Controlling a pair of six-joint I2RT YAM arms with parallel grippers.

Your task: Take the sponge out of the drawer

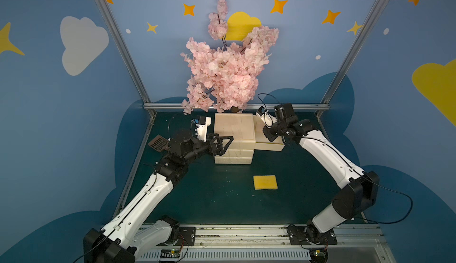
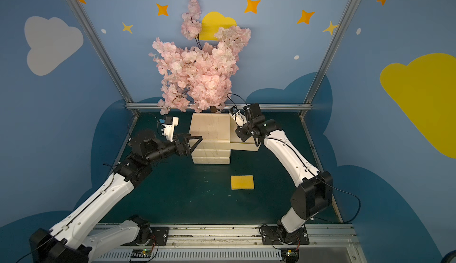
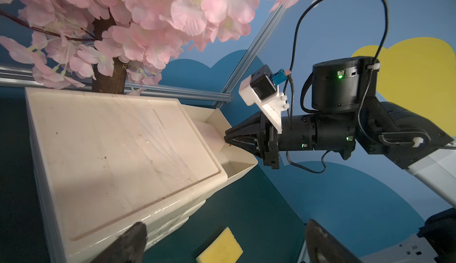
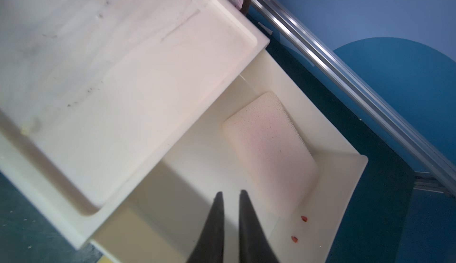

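A pale pink sponge (image 4: pixel 270 149) lies in the pulled-out cream drawer (image 4: pixel 344 191) at the right side of the drawer unit (image 1: pixel 233 125). My right gripper hangs over the drawer, apart from the sponge, its fingertips a narrow gap apart with nothing seen between them. My left gripper (image 1: pixel 230 144) stands open in front of the unit's left part, its blurred fingers at the bottom of the left wrist view.
A yellow sponge (image 1: pixel 265 182) lies on the green table in front of the unit. Pink blossom branches (image 1: pixel 223 73) rise behind it. A slotted brown piece (image 1: pixel 156 143) lies at the left. The front of the table is mostly clear.
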